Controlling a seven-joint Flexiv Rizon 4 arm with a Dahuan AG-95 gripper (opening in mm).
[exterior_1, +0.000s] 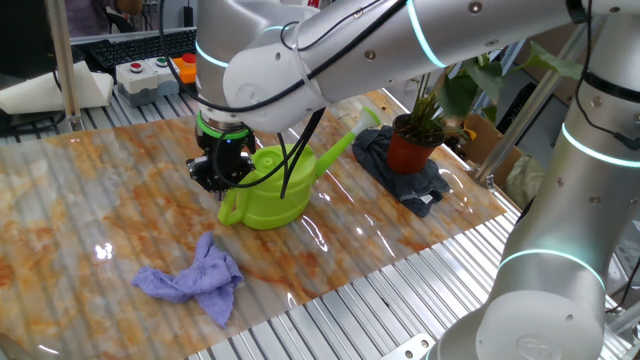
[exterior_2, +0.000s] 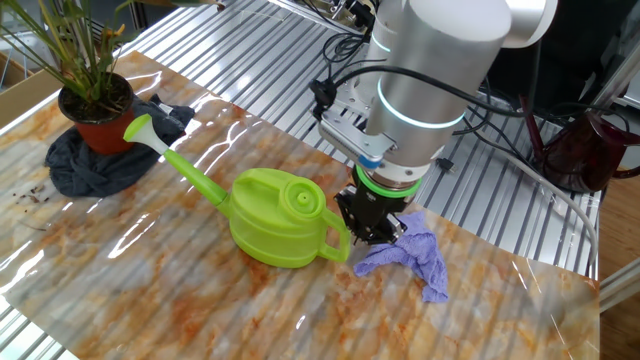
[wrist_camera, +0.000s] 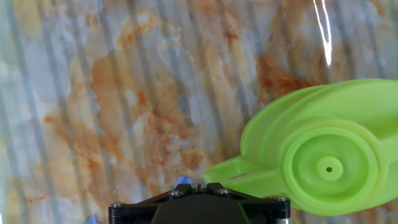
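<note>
A light-green watering can (exterior_1: 272, 196) stands upright on the marbled board, its spout toward the potted plant. My gripper (exterior_2: 372, 230) is above the board beside the can's handle (exterior_2: 337, 238), apart from it as far as I can tell. Seen from the wrist, the black gripper has its fingertips together at the bottom centre, with nothing visible between them. The can's lid (wrist_camera: 329, 168) fills the lower right of that view. Crumpled on the board lies a purple cloth (exterior_1: 198, 280); only small bits of it show in the wrist view.
A potted plant (exterior_1: 408, 150) rests on a dark cloth (exterior_1: 425, 190) near one end of the board. Behind the board are a button box (exterior_1: 148, 80) and a keyboard (exterior_1: 135, 48). A dark red jug (exterior_2: 585, 150) stands off to one side. Bare board (exterior_1: 70, 215) extends left of the can.
</note>
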